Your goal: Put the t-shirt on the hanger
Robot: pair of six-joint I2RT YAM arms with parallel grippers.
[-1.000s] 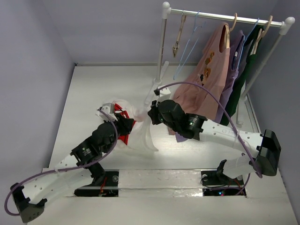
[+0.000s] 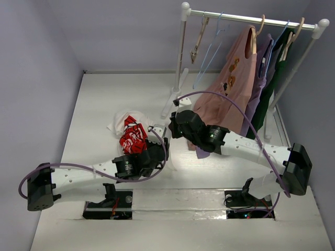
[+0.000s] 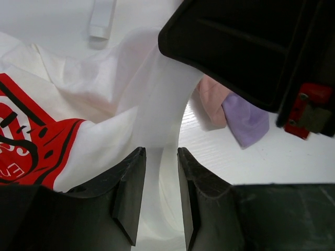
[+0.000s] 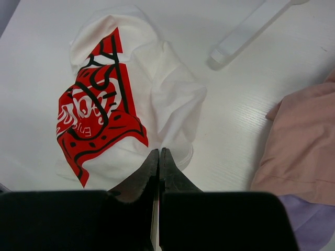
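The white t-shirt with a red print [image 2: 133, 137] lies bunched on the left of the table, and part of its cloth [image 3: 162, 99] is drawn up toward the right arm. My right gripper is shut on that white cloth, a thin pale strip showing between its fingers. Just beside it, my left gripper stands part open, with white fabric visible beyond and between its fingertips; contact cannot be told. An empty light-blue hanger [image 2: 209, 55] hangs from the rack's rail, left of the hung clothes.
The clothes rack [image 2: 251, 20] stands at the back right. A pink garment [image 2: 230, 78], a purple one [image 2: 256, 91] and a dark green one [image 2: 271, 78] hang there. Near the left post is a wooden clip hanger [image 2: 199, 39]. The table's far left is clear.
My left gripper has swung right, from over the red print to close beside the right gripper. The right arm has barely moved. More of the print now shows.
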